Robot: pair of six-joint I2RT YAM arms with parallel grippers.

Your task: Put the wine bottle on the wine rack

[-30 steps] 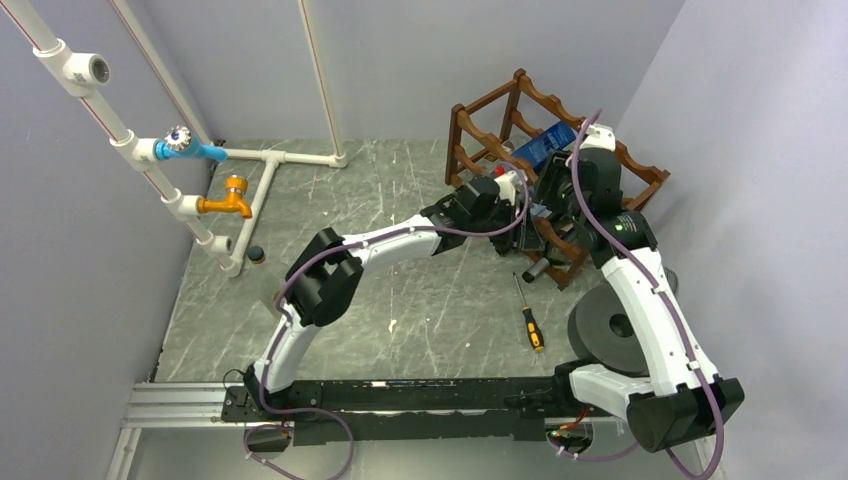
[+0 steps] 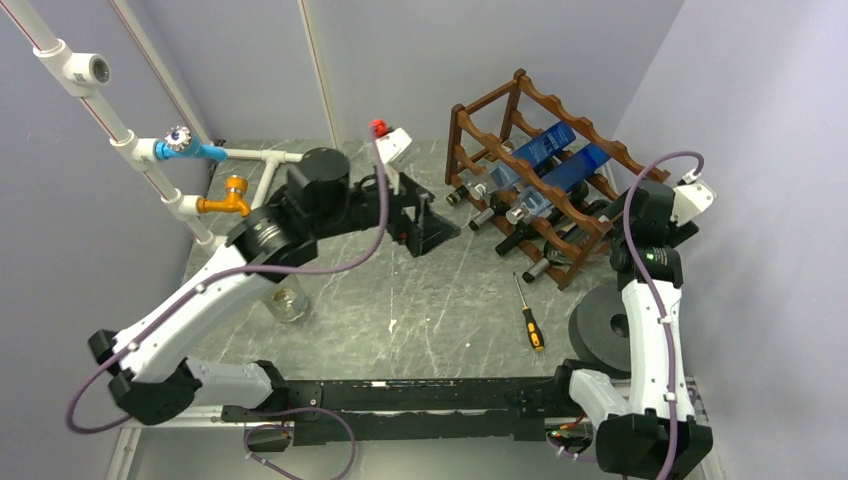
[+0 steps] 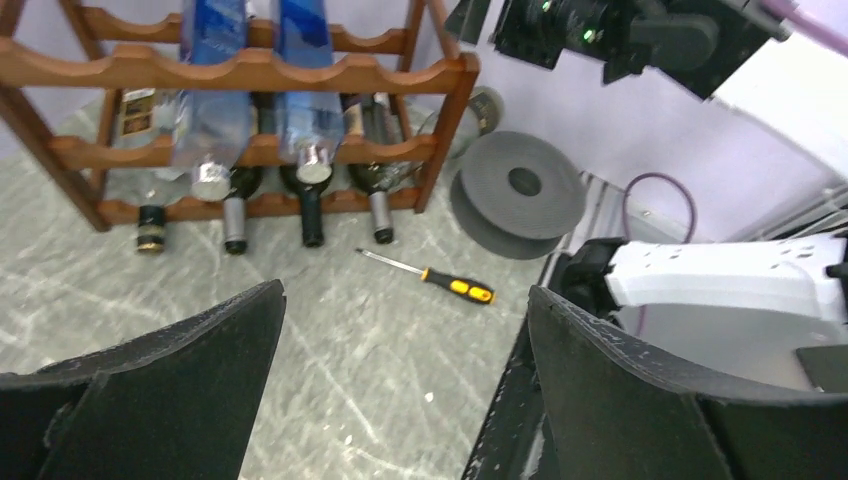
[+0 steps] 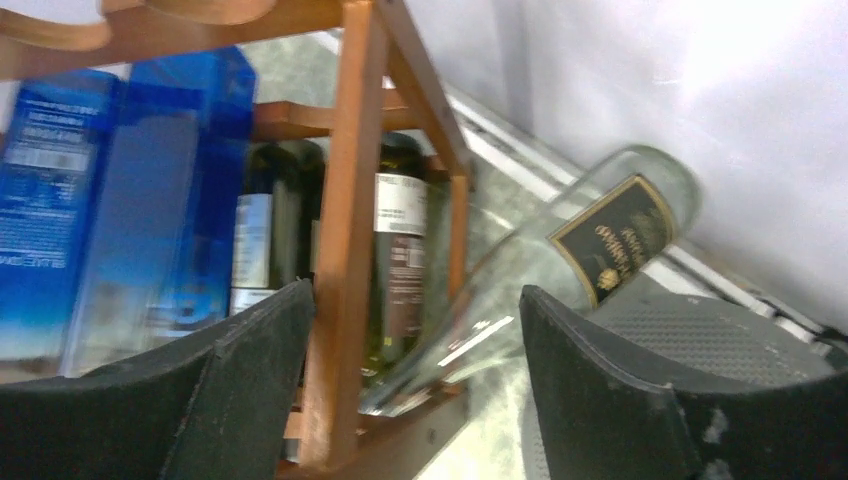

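The wooden wine rack stands at the back right, several bottles lying in it, among them two blue ones on the upper level, necks toward the front. My left gripper is open in the air left of the rack, nothing between its fingers. My right gripper is part open at the rack's right end, beside a wooden post; a clear bottle with a dark label lies beyond its fingers. I cannot tell that it holds anything.
A screwdriver lies in front of the rack, near a dark spool. Pipes with blue and orange valves stand at the left, above a glass jar. The table's middle is clear.
Both arms have drawn away from the blue bottles on the rack: the left toward the left, the right toward the right wall.
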